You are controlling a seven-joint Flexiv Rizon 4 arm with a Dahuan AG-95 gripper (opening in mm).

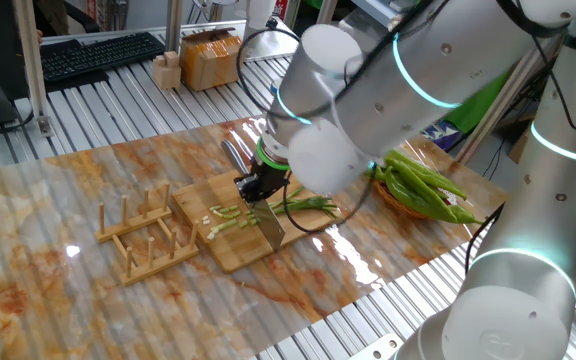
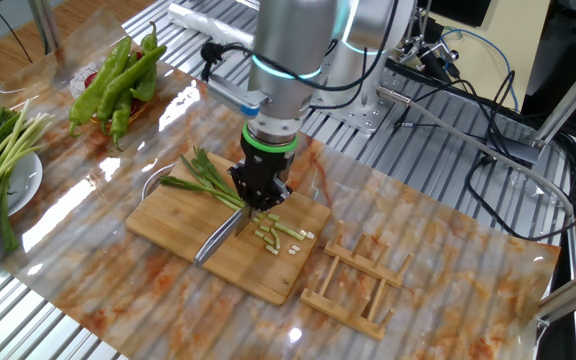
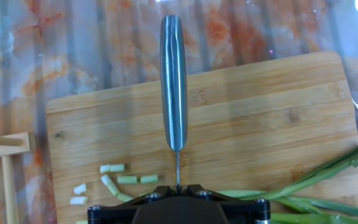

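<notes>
In the wrist view my gripper is shut on a knife, whose steel handle (image 3: pixel 174 84) sticks out away from it. The broad knife blade (image 1: pixel 270 224) hangs below the gripper (image 1: pixel 255 188) over the cutting board (image 1: pixel 230 258). Whether its edge touches the wood I cannot tell. Short cut green onion pieces (image 2: pixel 271 240) lie on one side of the blade. Long green onion stalks (image 2: pixel 205 177) lie on its other side, partly hidden by the gripper in the wrist view.
A wooden peg rack (image 1: pixel 158 250) stands close to the board. Green peppers (image 1: pixel 413 187) fill a basket past the board's other end. In the second exterior view more onions (image 2: pixel 3 180) lie on a white plate (image 2: pixel 26 185). Bare tabletop surrounds the rack.
</notes>
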